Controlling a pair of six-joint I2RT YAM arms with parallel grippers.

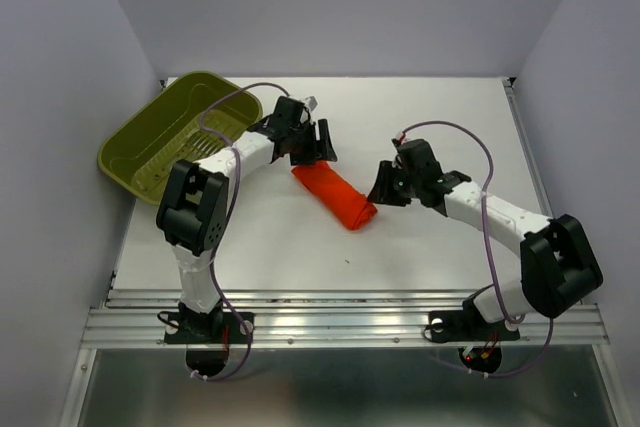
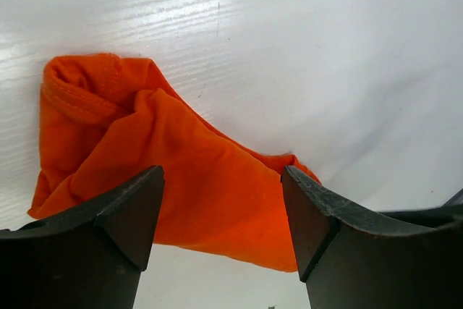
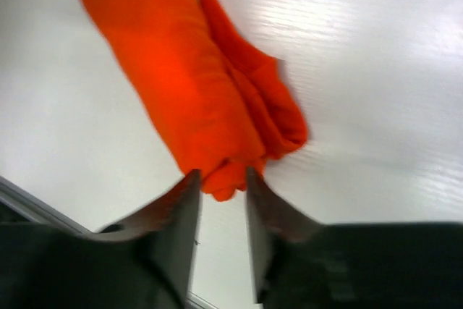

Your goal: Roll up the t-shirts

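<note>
An orange shirt (image 1: 335,190), folded into a long narrow bundle, lies slantwise in the middle of the white table (image 1: 270,247). Its layers and a hem show in the left wrist view, where the cloth (image 2: 181,164) runs below my left gripper. That gripper is open, with a wide gap between its fingertips, over the bundle's far end. My right gripper (image 1: 383,199) is beside the near end, up off the table. In the right wrist view the loose folded corner (image 3: 226,179) shows between and beyond its parted fingertips; nothing appears pinched.
An empty olive-green basket (image 1: 180,137) stands at the back left, close to my left arm. Clear table lies behind, to the right of and in front of the shirt. A metal rail (image 1: 345,312) runs along the front edge.
</note>
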